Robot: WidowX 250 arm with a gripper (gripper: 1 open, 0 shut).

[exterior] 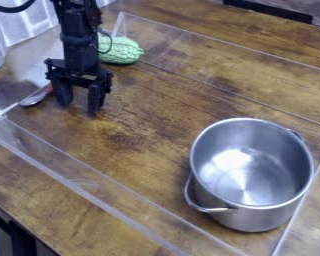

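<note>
My black gripper [80, 92] hangs low over the wooden table at the upper left, its fingers near the surface; whether it is open or shut is hard to make out. A red-handled spoon or similar utensil [33, 99] lies just left of it, partly hidden behind it. Behind the arm is a pale green corn-like vegetable [120, 50].
A large steel pot [250, 172] with handles stands at the lower right. Clear plastic walls border the work area. The middle and upper right of the wooden table [190, 80] are bare.
</note>
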